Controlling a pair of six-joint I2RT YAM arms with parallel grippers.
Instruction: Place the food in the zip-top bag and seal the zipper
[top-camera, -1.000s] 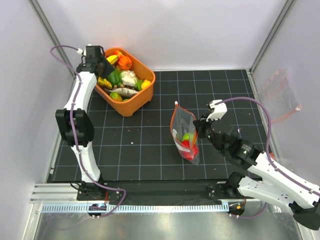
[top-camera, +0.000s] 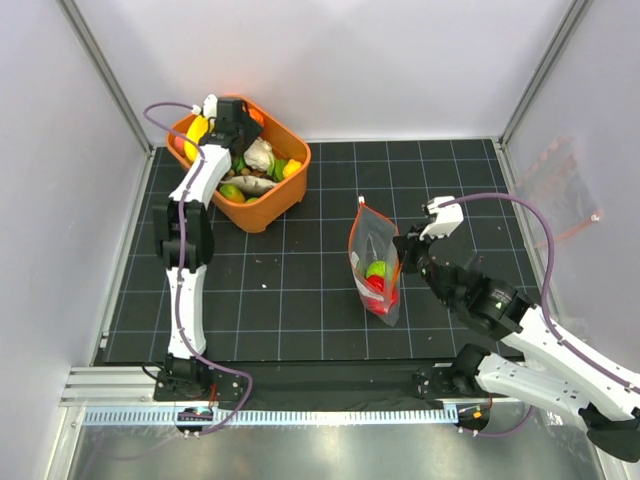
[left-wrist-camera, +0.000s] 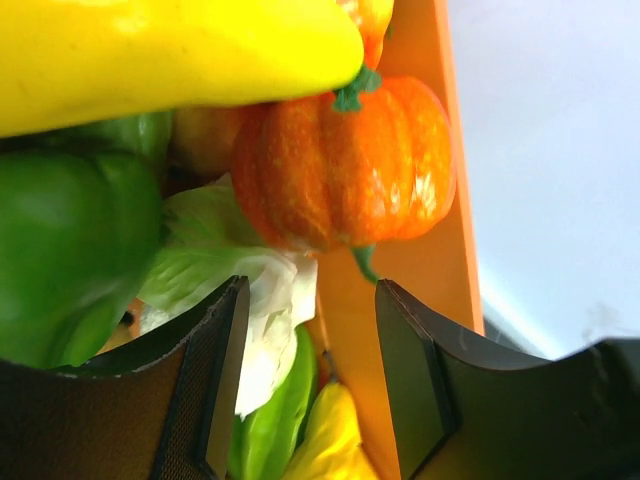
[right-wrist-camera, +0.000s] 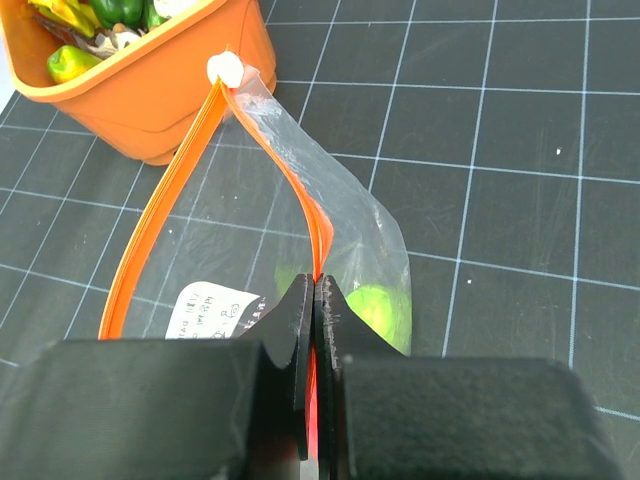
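Note:
My left gripper hangs open inside the orange bin (top-camera: 270, 210). Below it are an orange pepper-like pumpkin (left-wrist-camera: 350, 160), a yellow pepper (left-wrist-camera: 150, 50), a green pepper (left-wrist-camera: 70, 250) and leafy pale food (left-wrist-camera: 230, 240). Nothing is between its fingers. My right gripper is shut on the orange zipper edge of the clear bag (top-camera: 370, 250), which stands upright with green and red food (top-camera: 376, 285) inside. Its other zipper edge arches away to the left in the right wrist view.
The dark grid mat (top-camera: 300, 300) is clear between bin and bag. A white wall borders the bin at the back. A spare bag (top-camera: 555, 190) lies on the right side wall.
The left gripper has moved right over the bin toward its back right corner. The right gripper and bag have shifted slightly to the right.

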